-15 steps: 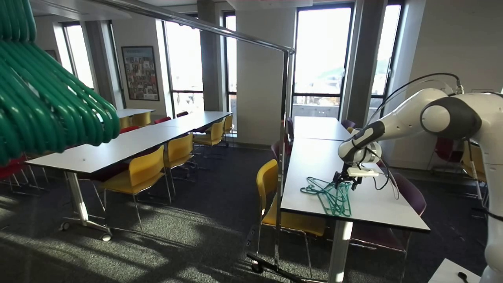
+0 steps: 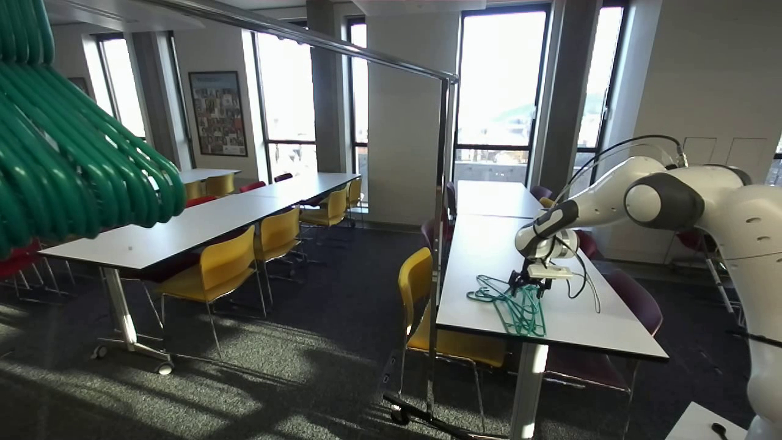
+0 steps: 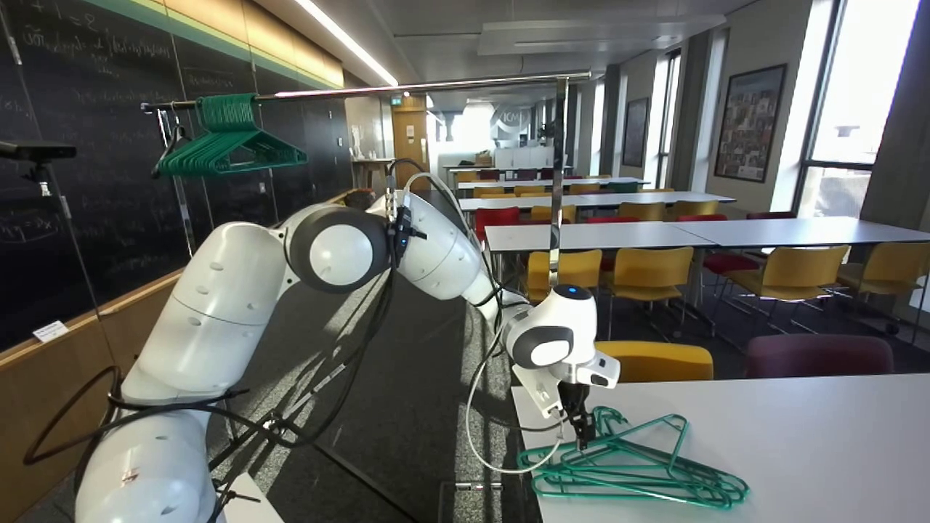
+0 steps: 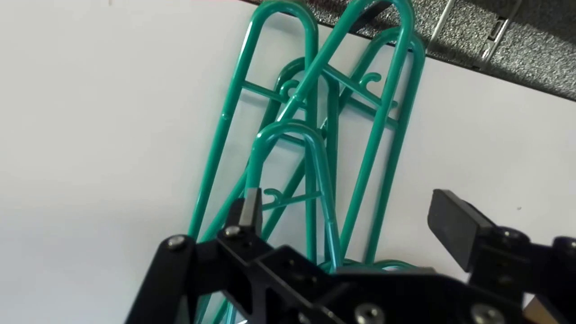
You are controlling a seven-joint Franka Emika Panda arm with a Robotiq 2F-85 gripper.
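Observation:
Several green plastic hangers (image 4: 318,135) lie tangled in a heap on the white table (image 4: 108,108). In the wrist view my gripper is open, its fingers (image 4: 453,227) wide apart, with part of the heap showing between and beyond them. The left finger overlaps a hanger arm; whether it touches cannot be told. In exterior view 1 the gripper (image 2: 529,286) is low over the back of the hanger heap (image 2: 522,309). Exterior view 2 has the gripper (image 3: 582,436) at the near-left part of the hangers (image 3: 645,479). Parts of the heap are hidden behind the gripper body.
A metal clothes rack stands beside the table, its post (image 2: 442,183) close to the edge. More green hangers (image 3: 231,144) hang from the rail (image 3: 418,87). Chairs surround the table; the tabletop (image 3: 828,453) beyond the heap is clear.
The arm has come down and my gripper has shifted a little left in exterior view 1, over the hangers. The hangers lie as before.

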